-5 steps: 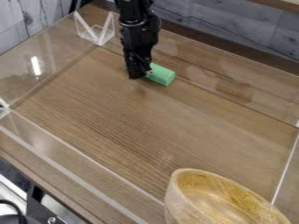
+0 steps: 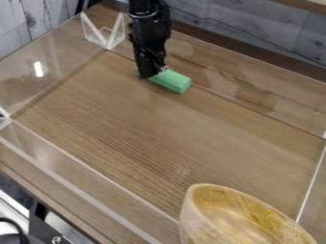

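Observation:
The black robot arm reaches down from the top centre, its gripper (image 2: 151, 71) low over the wooden table (image 2: 152, 152). A small green block (image 2: 171, 81) lies on the table at the gripper's right, touching it or very close. Whether the fingers are open or shut on anything is too small to tell.
A large yellow bowl (image 2: 239, 221) is at the bottom right. Clear plastic pieces (image 2: 103, 30) stand at the back left, near the table's edge. A grey wall (image 2: 254, 38) runs along the back. The middle and right of the table are otherwise bare.
The green block has stayed where it was, and the gripper has moved a little.

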